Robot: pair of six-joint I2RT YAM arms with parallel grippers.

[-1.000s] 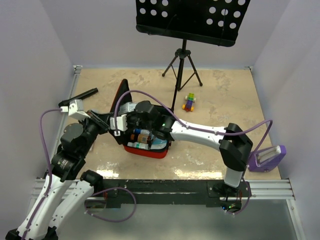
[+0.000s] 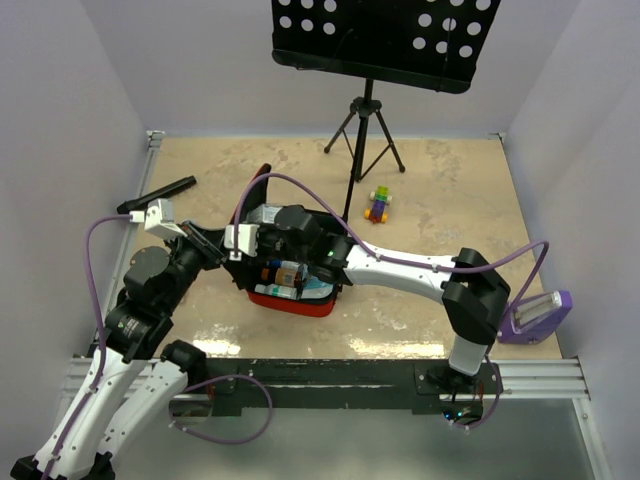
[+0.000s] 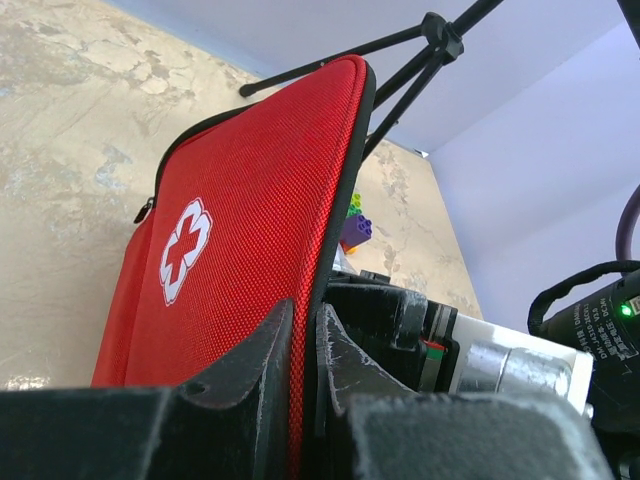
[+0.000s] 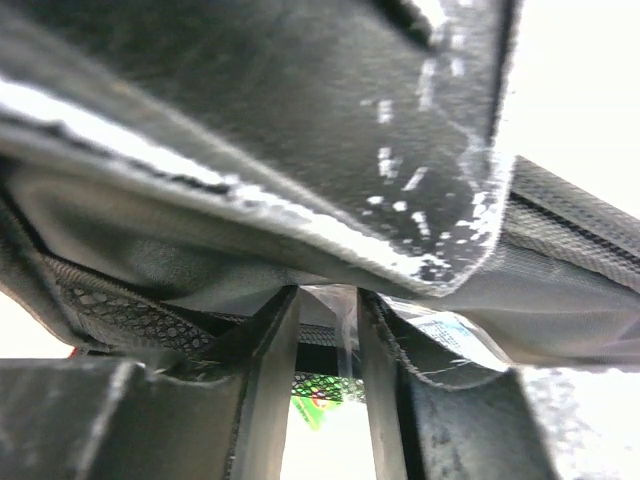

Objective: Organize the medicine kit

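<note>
The red medicine kit [image 2: 290, 306] lies unzipped on the table, its lid raised on the left side. In the left wrist view, my left gripper is shut on the edge of that red lid [image 3: 235, 220], which carries a white cross emblem. An orange-brown bottle [image 2: 288, 277], a white tube [image 2: 275, 291] and a light-blue packet [image 2: 317, 288] sit inside the kit. My right gripper is partly open at the lid's dark inner side; clear plastic [image 4: 343, 318] shows in the gap, and whether the fingers touch it I cannot tell.
A black music stand [image 2: 362, 130] rises behind the kit. Toy blocks [image 2: 379, 204] lie to its right, a black rod [image 2: 158, 194] at the far left, and a purple-and-white device [image 2: 535, 317] at the right edge. Table space right of the kit is largely bare.
The lid's top has swung a little to the right, toward the kit, with my left gripper on it. The right gripper has shifted slightly right as well.
</note>
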